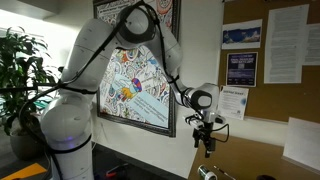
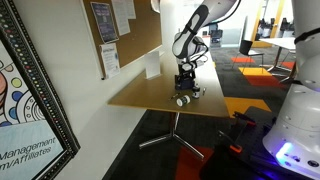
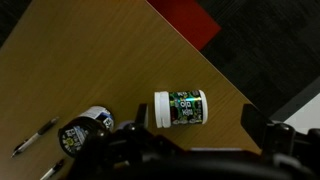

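My gripper stands open over the table, its fingers far apart at the lower part of the wrist view. Between and just ahead of them lies a small white bottle (image 3: 181, 108) on its side, with a dark, green-printed label. Nothing is held. To the left in the same view is a dark container (image 3: 85, 130) with a pale label. In exterior view 1 the gripper (image 1: 207, 143) hangs above the white bottle (image 1: 207, 173), with clear air between. Exterior view 2 shows the bottle (image 2: 183, 100) on the tabletop below the gripper (image 2: 187, 80).
Pens, one of them a dark pen (image 3: 35, 137), lie left of the container. The wooden table (image 2: 150, 92) is bare over much of its left side. Its edge runs close to the bottle, with dark and red floor beyond. A pinboard wall (image 1: 260, 100) stands behind.
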